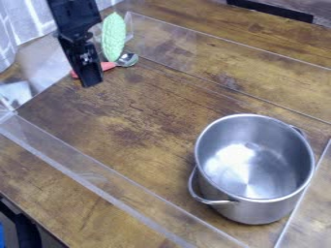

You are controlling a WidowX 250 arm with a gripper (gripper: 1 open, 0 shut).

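The black gripper [85, 70] hangs at the upper left, just in front of a pale green corn-like object [112, 36] and a red-handled utensil [127, 59] with a metal end. Whether its fingers are apart or together is hard to tell. A large steel pot [253, 165] with side handles stands upright and empty at the lower right.
Clear plastic edges border the wooden surface [142, 116] along the left, front and right. The middle and back right of the wood are clear. A white cloth [19, 34] is at the upper left.
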